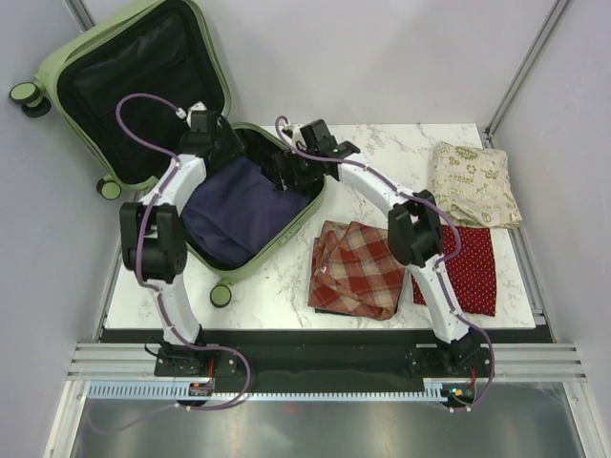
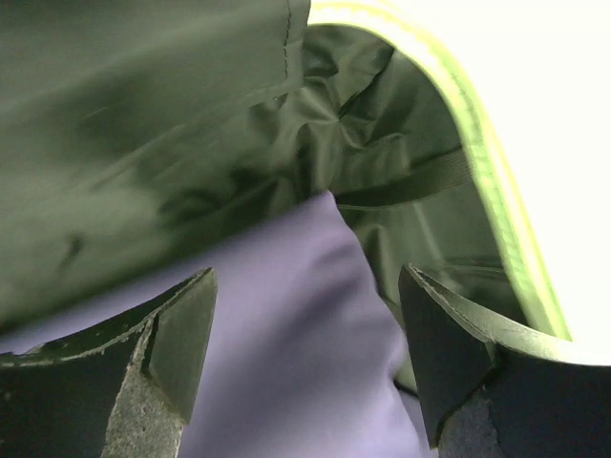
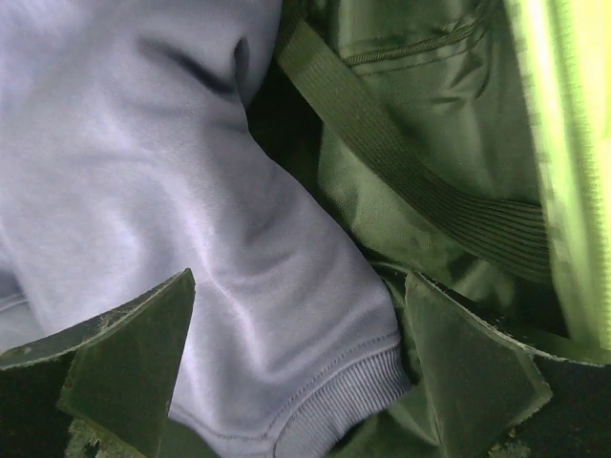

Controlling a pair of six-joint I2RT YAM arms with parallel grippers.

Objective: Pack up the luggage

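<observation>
A green suitcase [image 1: 298,228] stands unfolded at the left of the table, its black-lined lid [image 1: 129,86] leaning back. Inside the base lies a dark blue-purple garment [image 1: 239,215], spread over most of the floor. My left gripper is open over the garment's far corner, that corner showing between the parted fingers. At the suitcase's right wall my right gripper is open too, above a ribbed cuff [image 3: 334,405] of the same garment. Red plaid cloth [image 1: 358,270], patterned cream cloth [image 1: 473,184] and dotted red cloth [image 1: 468,272] lie folded outside.
A dark strap [image 3: 410,181] and zipped lining run along the suitcase's inner side. Bare marble table [image 1: 263,307] shows in front of the case, and more lies between it and the cream cloth. Suitcase wheels [image 1: 221,294] stick out at the edge.
</observation>
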